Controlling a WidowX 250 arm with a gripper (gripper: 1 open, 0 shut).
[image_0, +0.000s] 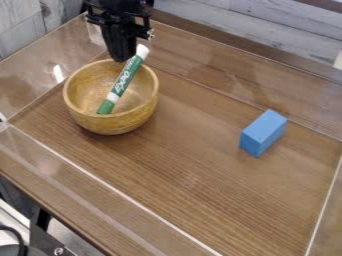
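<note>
A round wooden bowl sits on the left of the table with a green-and-white tube lying in it, its upper end resting out over the far rim. Just above the bowl's far side, my dark gripper points down near the tube's upper end. The fingertips are small and dark; nothing clearly shows between them, and they look shut.
A blue block lies on the right of the wooden table. The middle and front of the table are clear. The back edge and wall are at the top.
</note>
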